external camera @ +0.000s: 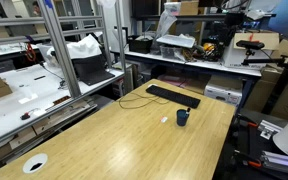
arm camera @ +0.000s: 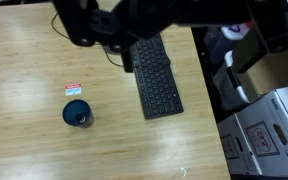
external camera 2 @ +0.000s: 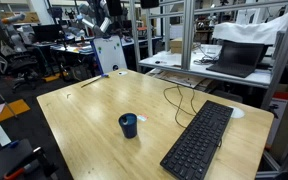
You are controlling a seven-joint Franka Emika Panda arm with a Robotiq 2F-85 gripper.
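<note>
A dark blue mug (external camera: pixel 182 118) stands upright on the wooden table, with a small object inside that I cannot make out. The same mug (external camera 2: pixel 128 127) is left of the keyboard in the second exterior view, and from above the mug (arm camera: pixel 77 112) shows at lower left. A black keyboard (arm camera: pixel 159 88) lies in the middle of the wrist view. High over the table, my gripper is open with nothing between its fingers. It touches neither mug nor keyboard.
Near the mug lies a small red-and-white item (arm camera: pixel 73 89). A thin black cable (external camera 2: pixel 174 103) loops across the table beside the keyboard. A laptop (external camera: pixel 94 70) rests beyond the table's edge. Much of the tabletop (external camera: pixel 114 140) is bare.
</note>
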